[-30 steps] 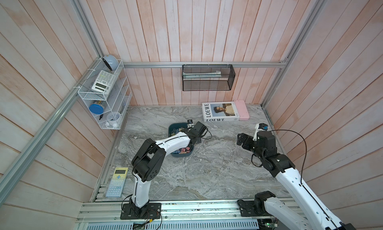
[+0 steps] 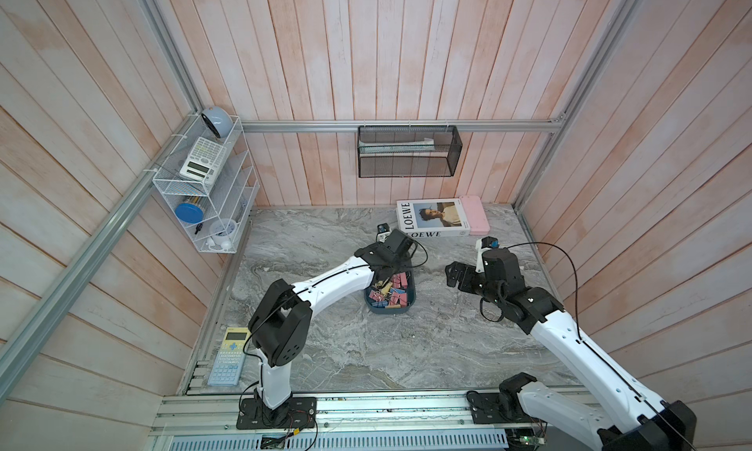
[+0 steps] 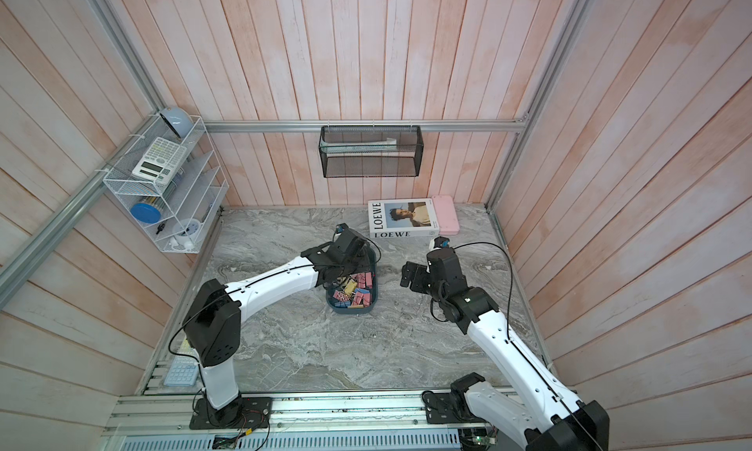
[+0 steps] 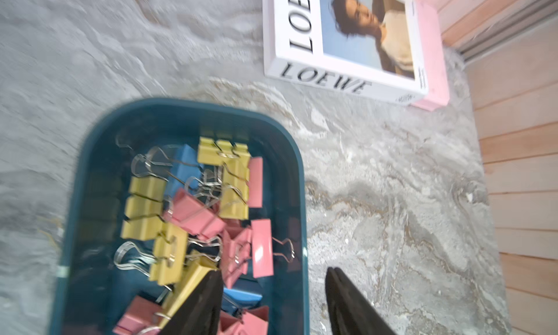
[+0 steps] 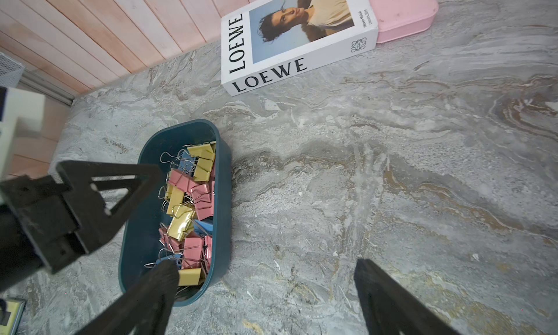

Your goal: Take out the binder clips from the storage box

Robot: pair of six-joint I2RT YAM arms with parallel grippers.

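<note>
The dark teal storage box stands on the marbled table and holds several pink, yellow and blue binder clips. Up close in the left wrist view, the clips lie jumbled inside the box. My left gripper is open above the box's right wall, one finger over the clips and the other beyond the rim, with nothing between them. To the box's right, over bare table, my right gripper is open and empty. In the top left view the left arm hides the box's far part.
Behind the box lie a white LOEWE book and a pink case. A wire shelf is at the left, a calculator at the front left. The table right of the box is clear.
The box has moved right along with the left gripper. The left arm has since lifted, uncovering the near clips. The right arm has lately moved slightly left.
</note>
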